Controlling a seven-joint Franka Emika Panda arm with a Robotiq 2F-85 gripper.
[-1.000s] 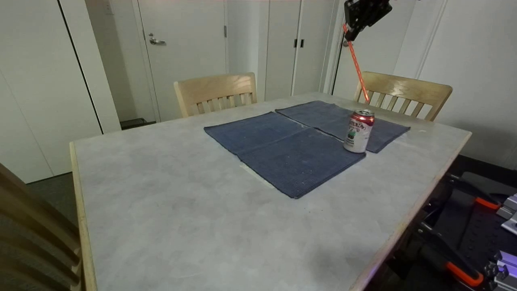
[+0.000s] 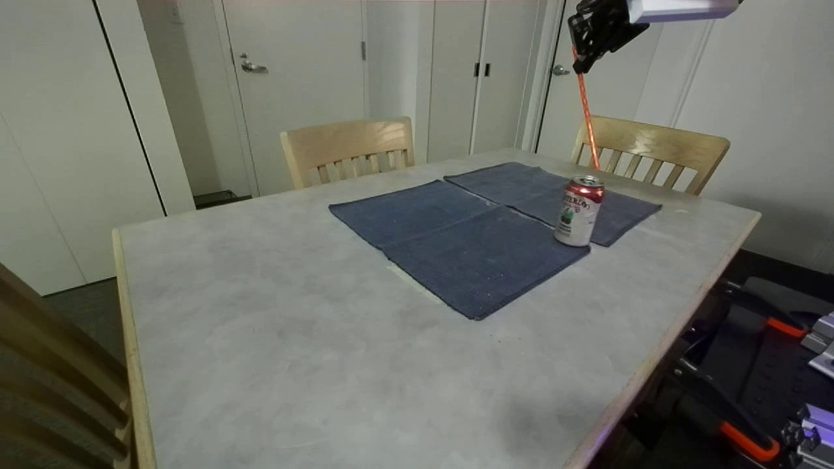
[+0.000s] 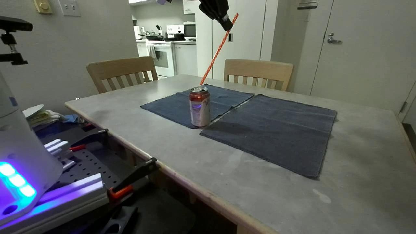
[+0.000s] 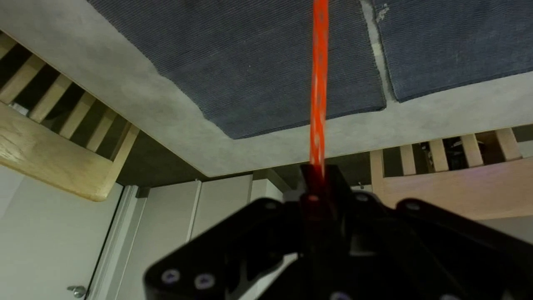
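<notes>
An orange-red straw with pale markings [image 2: 586, 113] is pinched near its upper end by my gripper [image 2: 580, 62], which is shut on it high above the table. In exterior view 2 the straw [image 3: 218, 50] slants down from the gripper [image 3: 229, 25], its lower end appearing near the top of a red and white drink can [image 3: 200, 109]; whether they touch is hard to tell. The can [image 2: 578, 212] stands upright at the edges of the blue mats. In the wrist view the straw [image 4: 318, 85] runs up out of frame from the dark fingers [image 4: 336, 180]; the can is out of sight there.
Two blue cloth mats [image 2: 477, 258] lie flat on the grey table [image 2: 313, 328]. Wooden chairs [image 2: 352, 144] stand around it. Clamps [image 3: 132, 179] grip the edge on the robot's side. Much of the tabletop is bare.
In exterior view 1 my gripper and the straw have shifted right and slightly down, and the straw hangs more upright. The can has not moved.
</notes>
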